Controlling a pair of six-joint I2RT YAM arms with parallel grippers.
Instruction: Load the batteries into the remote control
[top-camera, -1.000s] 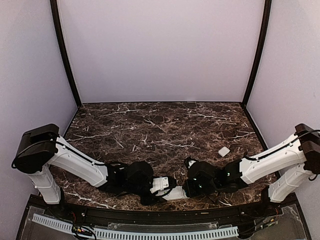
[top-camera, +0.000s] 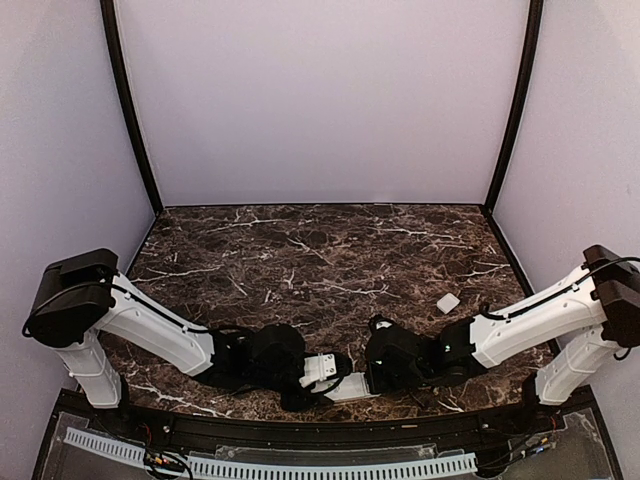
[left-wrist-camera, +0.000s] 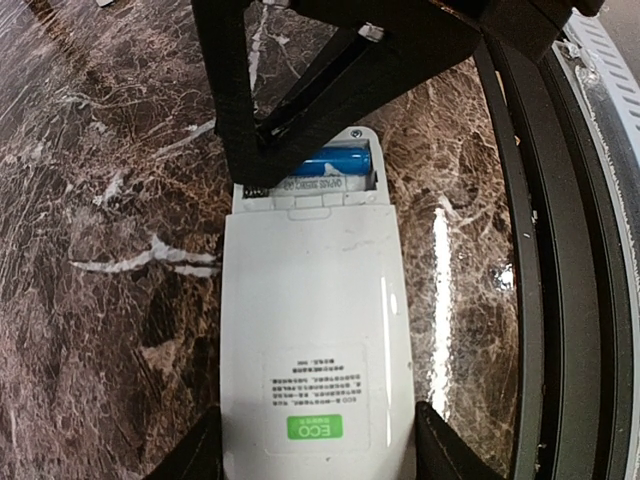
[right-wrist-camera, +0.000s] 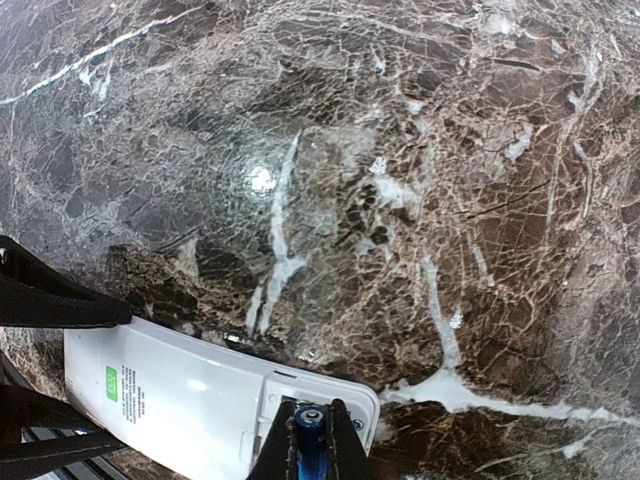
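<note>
The white remote (left-wrist-camera: 315, 300) lies back-up near the table's front edge, its battery compartment at the end away from my left gripper, which is shut on the remote's other end. A blue battery (left-wrist-camera: 335, 160) lies in the compartment in the left wrist view. My right gripper is over the compartment, its fingertips part open around the blue battery; whether they grip it cannot be told. The compartment is partly hidden by these fingers in both wrist views.
A small white piece (top-camera: 448, 302) lies on the right side of the marble table (top-camera: 300, 250). The table's middle and back are clear. The front edge runs close beside the remote.
The right arm has shifted very slightly in the top view; the left arm and remote look unchanged.
</note>
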